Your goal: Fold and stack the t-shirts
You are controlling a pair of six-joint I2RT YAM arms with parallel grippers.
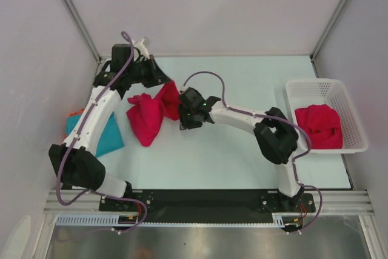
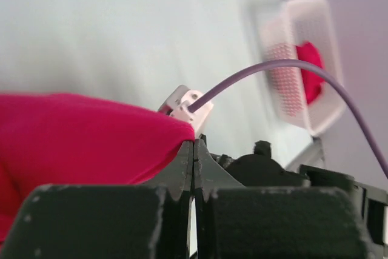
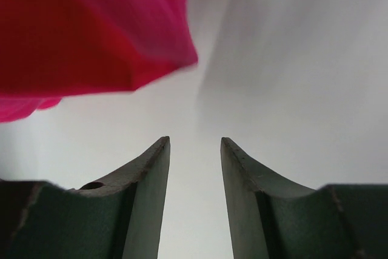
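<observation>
A red t-shirt (image 1: 145, 119) hangs lifted from my left gripper (image 1: 159, 79); in the left wrist view its corner is pinched in the shut fingers (image 2: 182, 174). Its lower part drapes near the table surface. My right gripper (image 1: 185, 116) is just right of the red t-shirt, open and empty; in the right wrist view the t-shirt (image 3: 103, 34) is above and beyond the fingertips.
A teal cloth (image 1: 106, 137) lies at the left edge, with some orange behind it. A white basket (image 1: 354, 113) with folded red cloth (image 1: 318, 127) stands at the right. The middle and back of the table are clear.
</observation>
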